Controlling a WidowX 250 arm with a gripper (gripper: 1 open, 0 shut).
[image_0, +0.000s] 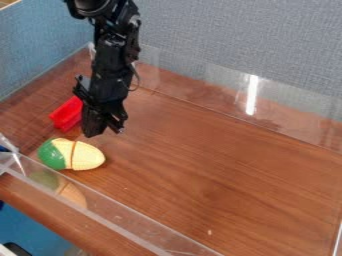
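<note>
The black gripper (102, 118) hangs low over the wooden surface at the left, shut, with nothing visible between its fingers. Just below it lies a cream and green oval toy (80, 155), with a thin dark line across it. Left of the gripper, partly behind it, is a red object (64, 114) resting on the wood.
Clear plastic walls (134, 220) edge the wooden tray floor (227, 180). The middle and right of the floor are empty. A blue and white item sits at the left edge, cut off by the frame.
</note>
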